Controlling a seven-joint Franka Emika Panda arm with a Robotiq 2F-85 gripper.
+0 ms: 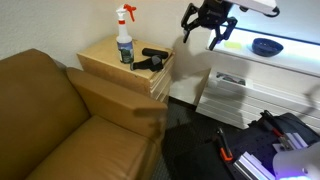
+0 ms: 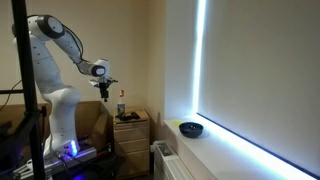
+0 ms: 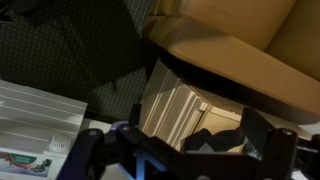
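Note:
My gripper [image 1: 198, 44] hangs open in the air at the upper right of exterior view 1, its dark fingers apart with nothing between them. In that view it appears to the right of the wooden cabinet [image 1: 100, 61] and above its level. A white spray bottle with a red nozzle [image 1: 125, 38] stands upright on the cabinet top, with a dark, crumpled item [image 1: 152, 62] beside it. On the white sill is a dark bowl [image 1: 267, 47]. The wrist view looks down on the cabinet's drawer fronts [image 3: 176, 108] and part of the dark item [image 3: 215, 140].
A brown sofa [image 1: 85, 130] fills the left of exterior view 1, one arm close to the cabinet. Something yellow [image 1: 233, 45] lies near the bowl. A white radiator [image 1: 232, 93] runs below the sill. Dark floor [image 1: 190, 130] lies open between sofa and robot base.

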